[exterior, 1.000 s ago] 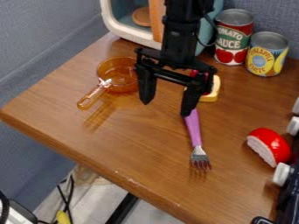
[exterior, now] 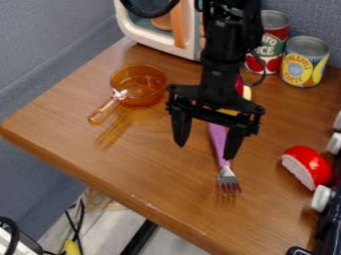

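Observation:
My black gripper (exterior: 204, 138) hangs over the middle of the wooden table, its two fingers spread apart and angled down. A purple-handled fork (exterior: 225, 171) lies beneath it, tines toward the front edge, the handle partly hidden by the gripper. Pink and yellow items behind the gripper are mostly hidden by it.
An amber pan (exterior: 139, 80) sits at left. A red can (exterior: 266, 50) and a yellow can (exterior: 302, 64) stand at back right, beside a white toy appliance (exterior: 170, 38). A red-and-white object (exterior: 304, 165) lies at the right. The front left of the table is clear.
The arm and gripper have moved slightly to the right and lower in the view, over the fork's handle. The fork and other objects look unmoved.

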